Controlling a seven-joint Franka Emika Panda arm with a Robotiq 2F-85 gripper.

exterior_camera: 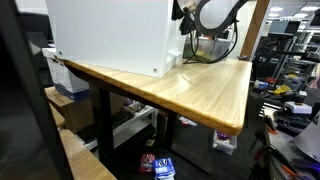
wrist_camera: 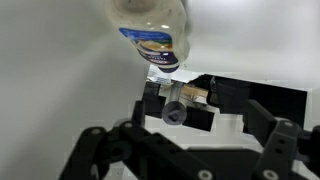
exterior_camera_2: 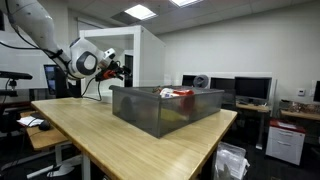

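Note:
My gripper stands open in the wrist view, its dark fingers [wrist_camera: 101, 147] spread wide at the lower left and lower right, with nothing held. Beyond and above them is a pale rounded container [wrist_camera: 160, 18] with a blue printed label. A dark grey cylindrical thing [wrist_camera: 174, 112] shows in the gap between the fingers; whether it is within their reach I cannot tell. In exterior view 2 the gripper [exterior_camera_2: 122, 72] hangs above the near left end of the grey bin. The white panel hides most of it in exterior view 1.
A long grey bin [exterior_camera_2: 155, 112] holding several items sits on the wooden table [exterior_camera_2: 100, 128]. Behind it rises a tall white panel [exterior_camera_2: 149, 60], close to the arm. The tabletop's front strip is clear. Boxes and cables lie under the table.

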